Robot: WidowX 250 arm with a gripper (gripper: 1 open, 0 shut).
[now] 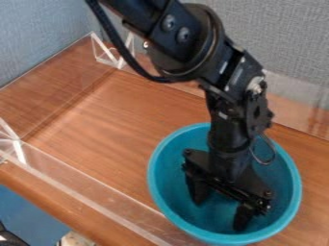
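Observation:
My black gripper [221, 200] reaches down inside a teal bowl [164, 171] at the lower right of the camera view. Its fingers sit low in the bowl, somewhat apart. What lies between or beneath them is hidden by the gripper body, so I cannot tell if they hold anything.
The wooden table [96, 115] is clear to the left of the bowl. Clear plastic walls edge it at the front left and the back, with grey walls behind. A blue area shows at the lower left, below the table's edge.

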